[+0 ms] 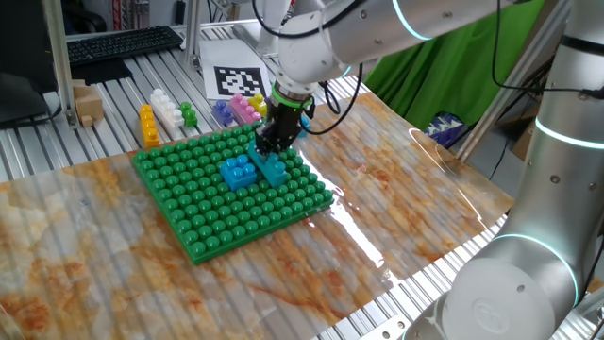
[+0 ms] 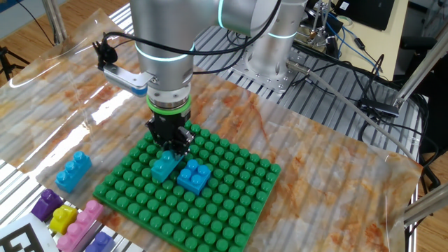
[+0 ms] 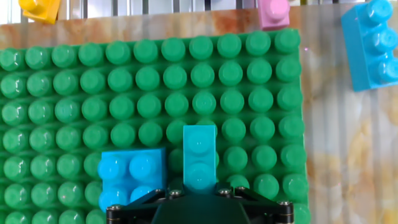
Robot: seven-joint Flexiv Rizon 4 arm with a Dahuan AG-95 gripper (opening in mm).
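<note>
My gripper is shut on a narrow light-blue brick (image 3: 199, 149), which points away from the fingers in the wrist view. The green studded baseplate (image 2: 238, 199) lies underneath. Whether the held brick touches the studs, I cannot tell. Close beside it, a blue square brick (image 3: 133, 174) sits on the plate, left of the held brick in the wrist view, with a narrow gap between the two. The brick's rear end is hidden by the fingers.
Off the plate lies another blue brick (image 2: 73, 171). Pink (image 2: 80, 225), yellow (image 2: 63, 219) and purple (image 2: 46, 204) bricks stand along the plate's edge, near a printed marker sheet (image 1: 236, 74). The marbled sheet (image 1: 85, 255) is clear in front of the plate.
</note>
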